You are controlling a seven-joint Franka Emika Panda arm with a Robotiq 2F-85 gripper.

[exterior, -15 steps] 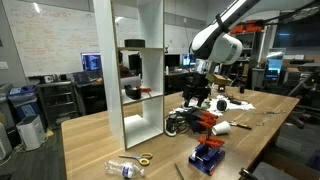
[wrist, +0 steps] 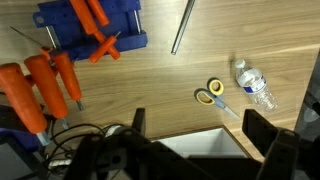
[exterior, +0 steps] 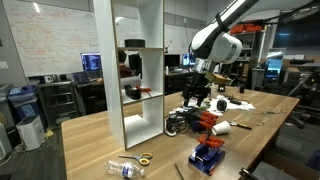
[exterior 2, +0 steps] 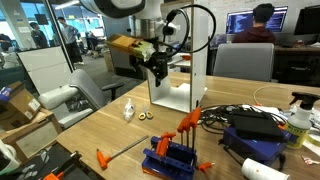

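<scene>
My gripper is open above the wooden table, its two dark fingers spread at the lower edge of the wrist view with nothing between them. Below it lie yellow-handled scissors (wrist: 212,97), flat on the wood. To their right, a clear plastic bottle (wrist: 255,84) rests on its side. A thin dark rod (wrist: 183,26) is at the top of that view. Orange-handled tools (wrist: 42,80) and a blue rack (wrist: 122,30) fill the left. In exterior view 1 the arm (exterior: 215,40) reaches in from the right, with the gripper (exterior: 193,93) high over the table.
A tall white shelf (exterior: 118,78) stands on the table, holding a few dark items. Cables and a spray bottle (exterior 2: 301,114) crowd the far side. A white cylinder (exterior 2: 262,170) lies near the rack. Bare wood (wrist: 150,85) shows around the scissors.
</scene>
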